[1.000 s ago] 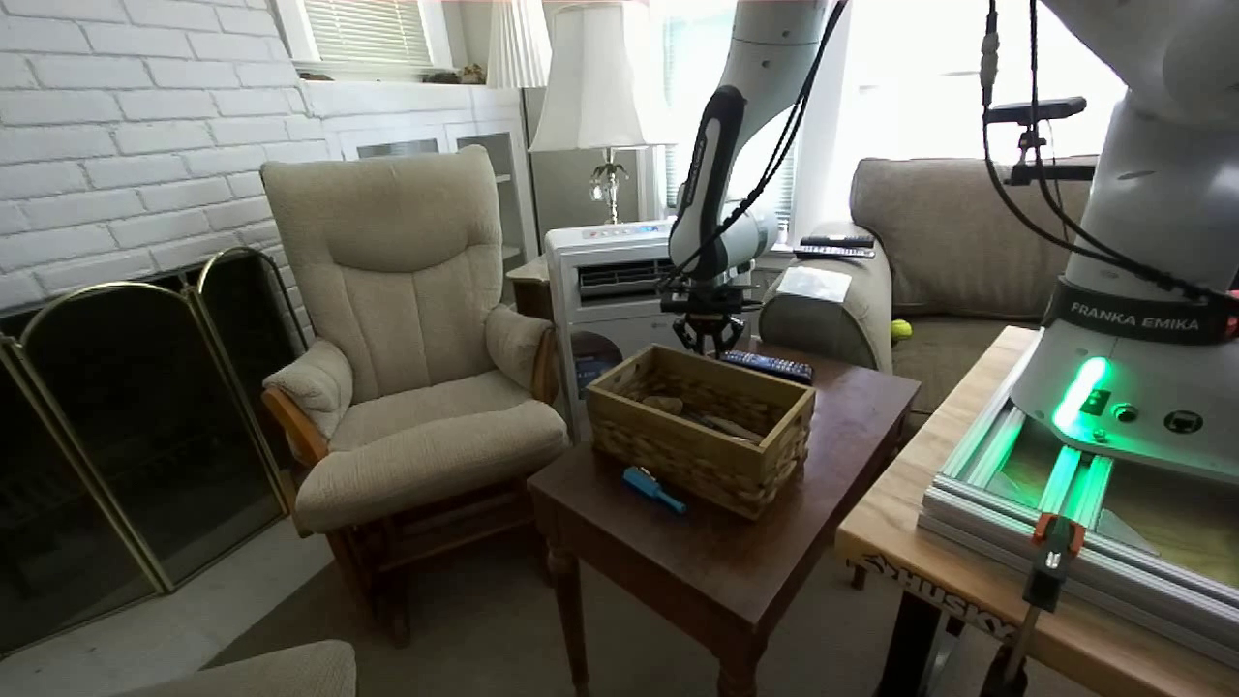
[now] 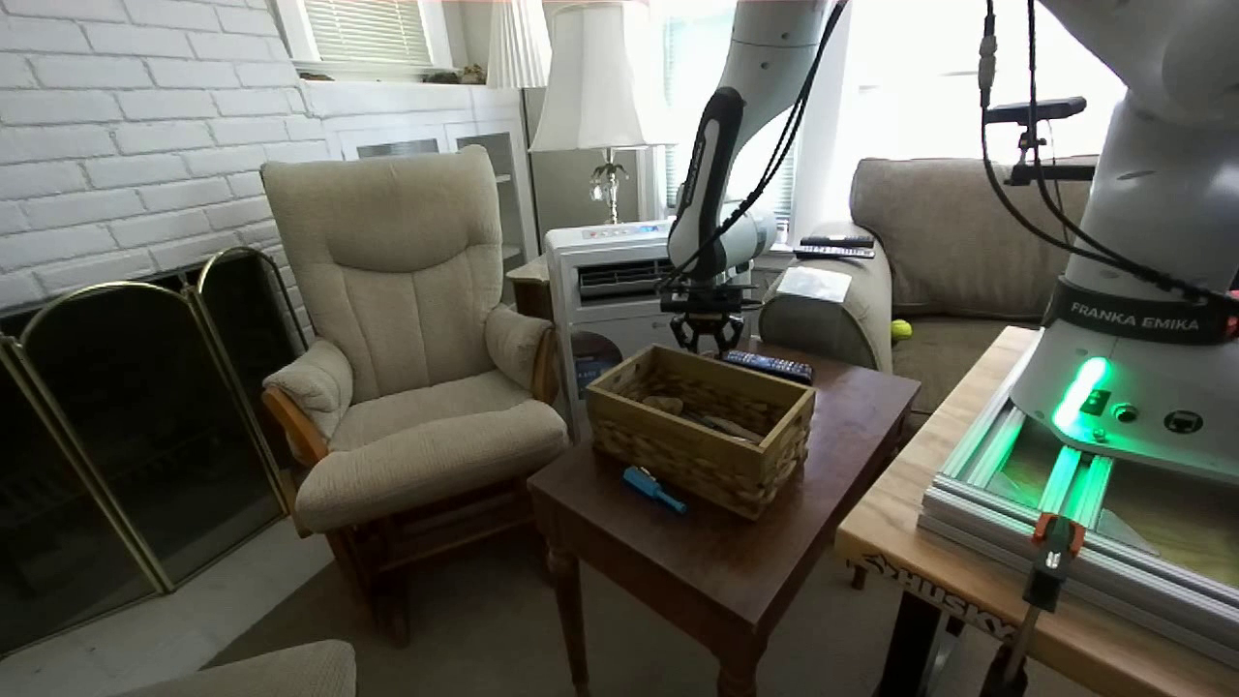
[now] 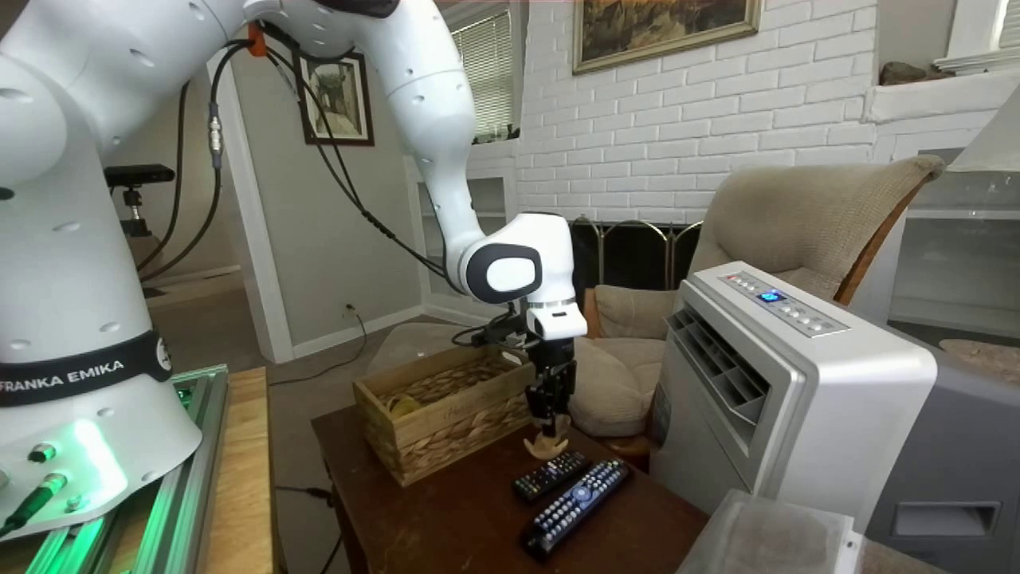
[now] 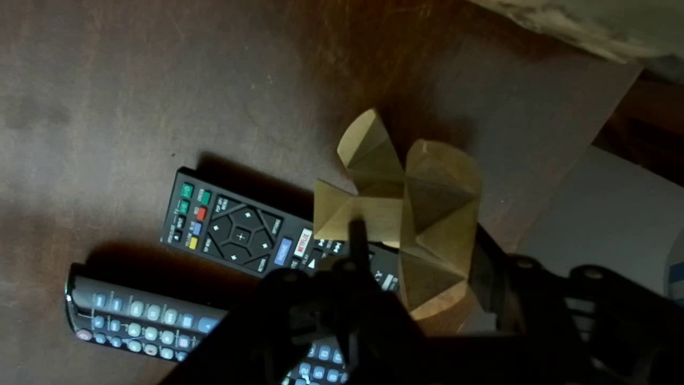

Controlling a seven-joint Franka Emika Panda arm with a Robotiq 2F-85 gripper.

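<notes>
A light wooden faceted figure with several lobes stands on the brown table, partly above the smaller black remote in the wrist view. My gripper is around its thick lobe, one dark finger on either side. The fingers stand apart, and a gap shows at the left one; contact at the right one is hard to judge. In exterior view 2 the gripper points straight down over the figure, low at the table. From exterior view 1, the basket hides the figure behind it, below the gripper.
A woven wooden basket stands close beside the gripper, with a few items inside. A larger remote lies by the smaller one. A blue object rests before the basket. Beyond the table is a white appliance.
The arm stays in nearly the same place over the table. The basket and blue object have not moved. Any finger motion is too small to make out clearly.
</notes>
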